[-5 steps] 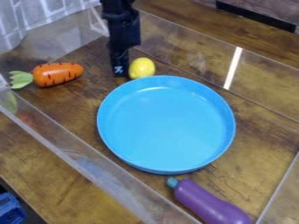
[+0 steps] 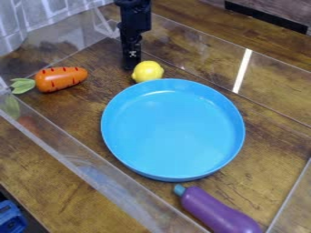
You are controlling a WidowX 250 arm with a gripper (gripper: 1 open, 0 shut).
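Observation:
My black gripper [image 2: 133, 56] hangs at the top of the camera view, low over the wooden surface, just behind and left of a yellow lemon [image 2: 148, 71]. Its fingertips are small and dark, with nothing visible held between them. The lemon rests beside the far rim of a large blue plate [image 2: 173, 127]. An orange carrot toy [image 2: 61, 78] with green leaves lies to the left. A purple eggplant toy [image 2: 223, 212] lies at the front right.
Clear plastic walls border the wooden work area [image 2: 67, 123]. A blue object [image 2: 7, 218] sits outside at the lower left. Bare surface shows between the carrot and plate and to the plate's right.
My gripper has moved slightly right and up in the view from a second ago. The lemon has shifted slightly and looks turned.

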